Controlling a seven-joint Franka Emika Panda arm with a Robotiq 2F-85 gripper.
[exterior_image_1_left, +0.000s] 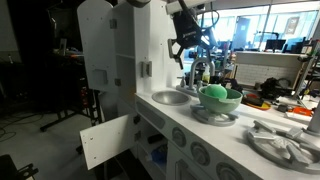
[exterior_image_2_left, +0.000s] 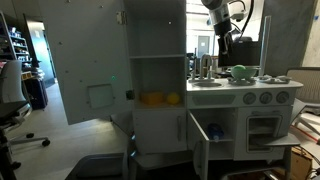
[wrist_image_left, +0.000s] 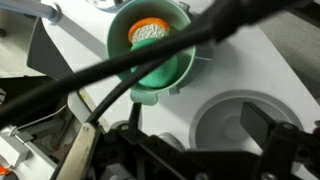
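My gripper (exterior_image_1_left: 178, 50) is held in the air above the toy kitchen counter, open. From the wrist view, its fingers (wrist_image_left: 132, 138) are spread apart with nothing gripped. A green bowl (exterior_image_1_left: 232, 102) stands on the counter, with a rounded green object (exterior_image_1_left: 215, 91) in it. Looking down from the wrist, I see the green bowl (wrist_image_left: 116, 42) ahead of the gripper, holding an orange-rimmed item (wrist_image_left: 150, 27) and the green object (wrist_image_left: 155, 72). Beside it is the round grey sink basin (wrist_image_left: 225, 128), below the gripper's right side. A dark cable crosses the wrist view and hides part of the bowl.
A grey stove burner grate lies on the near counter. The faucet (exterior_image_1_left: 196, 72) rises behind the sink. An orange bowl (exterior_image_2_left: 152, 99) and a yellow item (exterior_image_2_left: 174, 99) sit on the open shelf. A cabinet door (exterior_image_2_left: 92, 70) hangs open at left.
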